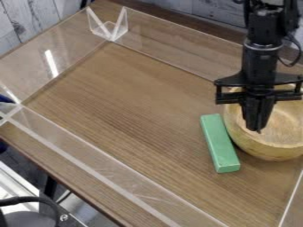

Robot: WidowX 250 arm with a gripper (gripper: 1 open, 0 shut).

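Note:
My gripper point(258, 117) points down over a round wooden bowl point(282, 140) on the right of the table, its fingertips low over or inside the bowl's left part. The fingers are close together, shut, with nothing visible between them. A green rectangular block point(219, 144) lies on the table just left of the bowl, lengthwise front to back.
The wooden table point(119, 106) is clear across its middle and left, with clear plastic edging along its back and front left. A small clear bracket point(109, 27) stands at the back left corner. Black cables and hardware sit beyond the lower left edge.

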